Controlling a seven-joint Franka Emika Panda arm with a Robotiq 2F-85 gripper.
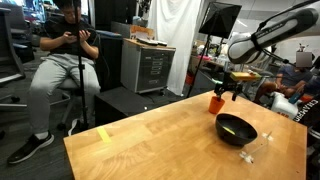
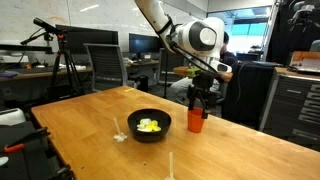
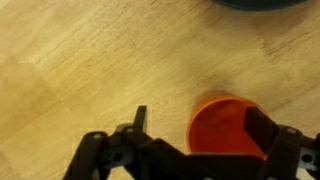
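Observation:
An orange-red cup stands upright on the wooden table; in exterior view 2 the same cup is right of the black bowl. My gripper is above the table, close to the cup's upper part. From the wrist, the cup appears with its round mouth toward the camera, partly hidden by the right finger. The left finger is well apart from it, over bare table. The fingers are open and hold nothing.
The black bowl has yellow items inside. White thin utensils lie near it. Much of the table is bare. People sit beyond the table's edges.

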